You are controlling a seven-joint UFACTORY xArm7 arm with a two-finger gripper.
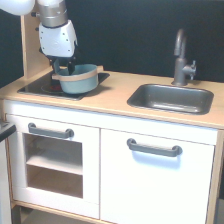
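The grey-blue pot (pixel 82 84) stands on the dark stovetop at the back left of the counter. My gripper (pixel 63 70) comes down from above at the left end of the pot, with its fingers close to the rim. They overlap that side of the pot in the view. Whether they touch it, and whether the fingers are open or shut, is too small and dark to tell.
The black stovetop (pixel 42 84) lies under the pot. To the right are the metal sink (pixel 172 97) and the tall faucet (pixel 181 60). Wooden counter (pixel 115 92) between pot and sink is clear. Below are the white cabinet door (pixel 150 180) and a windowed door (pixel 55 168).
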